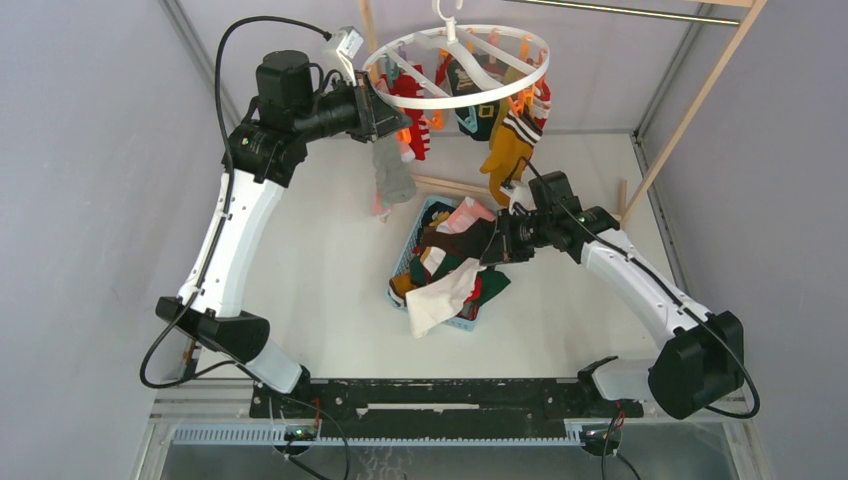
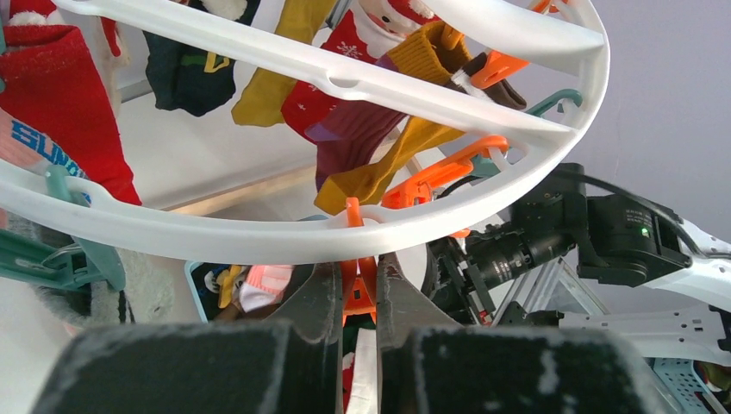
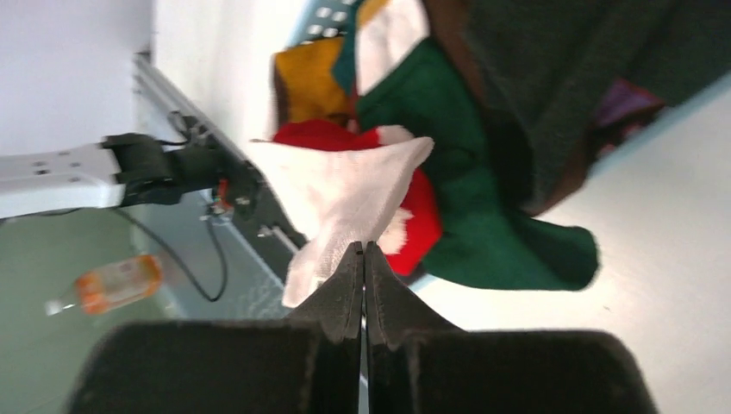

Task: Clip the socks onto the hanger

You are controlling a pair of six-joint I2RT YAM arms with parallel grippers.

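Note:
The white round hanger [image 1: 545, 75] hangs at the top, bearing several clipped socks, among them a mustard sock [image 1: 497, 165] and a red sock [image 1: 412, 85]. At its left side is my left gripper [image 1: 385, 112]; in the left wrist view this gripper is shut on an orange clip [image 2: 359, 302] below the rim. Over the basket, my right gripper [image 1: 487, 258] is shut at one end of a white sock [image 1: 443, 297]. In the right wrist view the white sock [image 3: 349, 185] reaches the right gripper's tips [image 3: 363, 248]; how much is pinched is hidden.
A light-blue basket [image 1: 408, 247] full of loose socks stands below the hanger, with a dark green sock [image 3: 483, 224] spilling over its edge. White floor is mostly clear on both sides. A wooden frame [image 1: 690, 120] rises at the right.

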